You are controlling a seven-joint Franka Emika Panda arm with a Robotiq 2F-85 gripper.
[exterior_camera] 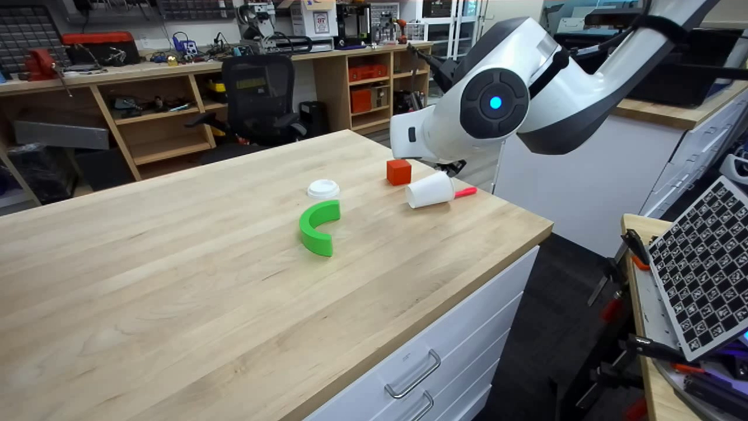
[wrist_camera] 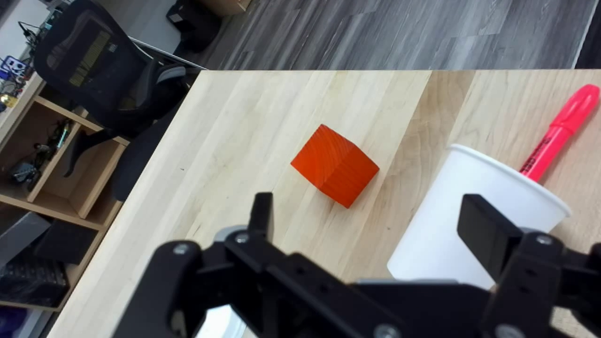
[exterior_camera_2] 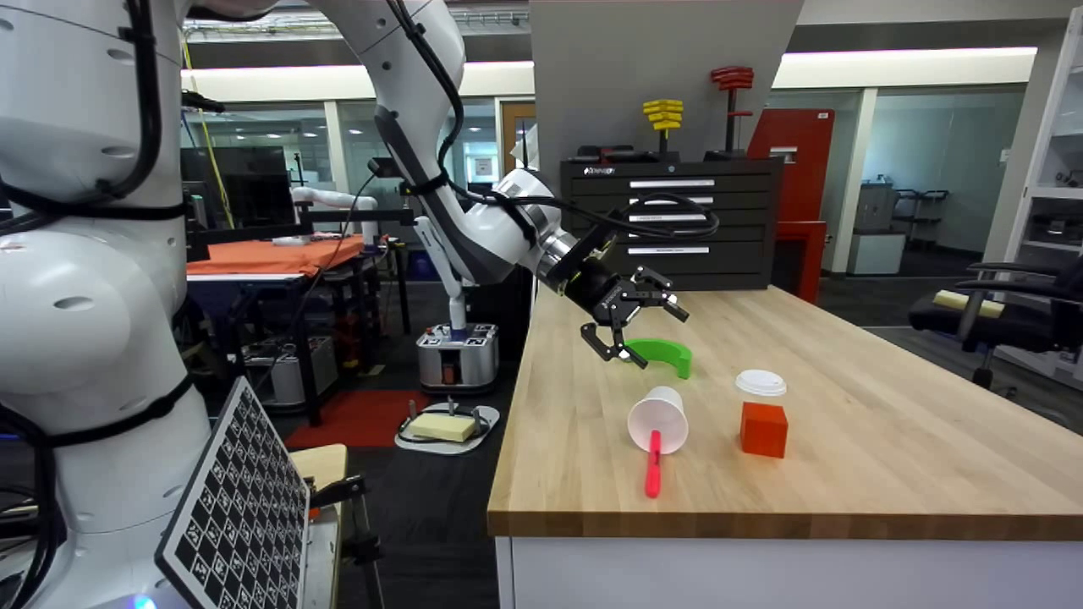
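Note:
My gripper (exterior_camera_2: 660, 337) is open above the table, with nothing between its fingers. In the wrist view its two black fingertips stand wide apart, and the right finger (wrist_camera: 489, 232) overlaps part of a white cup (wrist_camera: 445, 239). That cup lies on its side, and a red marker (wrist_camera: 563, 129) sticks out of its mouth. Beside the cup sits a red-orange cube (wrist_camera: 335, 166), apart from it. A white lid (exterior_camera: 323, 189) rests flat on the wood. Near the lid a green half-ring (exterior_camera: 312, 228) stands on the table.
The wooden table (exterior_camera: 175, 280) is mostly bare, with broad free room away from the objects. Its edge (exterior_camera_2: 792, 524) runs close to the marker and cup. An office chair (exterior_camera: 258, 91) stands beyond the table.

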